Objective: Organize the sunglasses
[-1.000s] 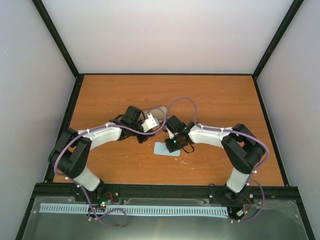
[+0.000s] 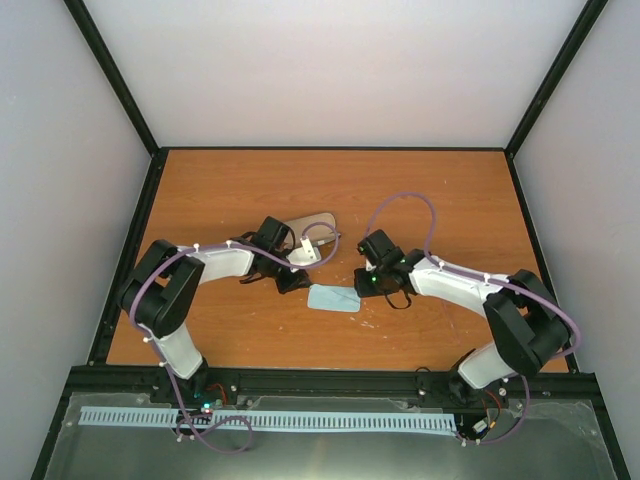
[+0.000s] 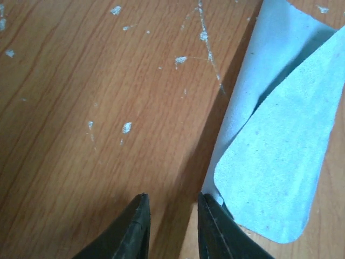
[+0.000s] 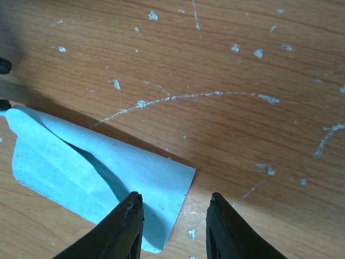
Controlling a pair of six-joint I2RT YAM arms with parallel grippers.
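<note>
A light blue cloth lies on the table between the grippers, a long edge folded over onto it, as the wrist views show. My left gripper is part open at the cloth's end, one fingertip touching its edge in the left wrist view. My right gripper stands open over the cloth's other end, nothing between its fingers. I cannot make out any sunglasses.
A beige object, perhaps a case, lies behind the left arm, partly hidden by it. The back and sides of the wooden table are otherwise clear.
My right gripper has moved right, away from the middle, uncovering more of the cloth. My left gripper has shifted slightly forward and right toward the cloth.
</note>
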